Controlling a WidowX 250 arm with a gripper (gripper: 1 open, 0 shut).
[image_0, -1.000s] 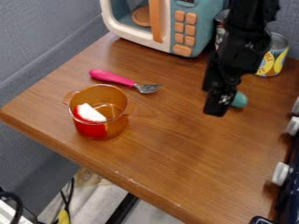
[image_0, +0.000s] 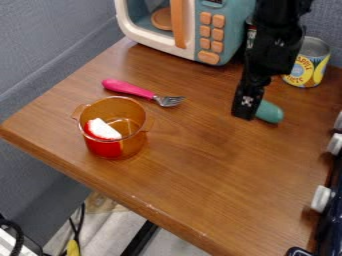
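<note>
My black gripper hangs low over the wooden table at the right, beside a teal cylindrical object that lies just right of its fingertips, partly behind them. I cannot tell whether the fingers are open or shut. An orange-red pot with a white and red item inside stands at the left. A pink-handled fork lies behind the pot.
A toy microwave stands at the back. A yellow-labelled can is at the back right. A dark appliance with white knobs lines the right edge. The table's front middle is clear.
My gripper has moved from lower and nearer the front to a little higher in view, beside the teal object. The other things have not visibly moved.
</note>
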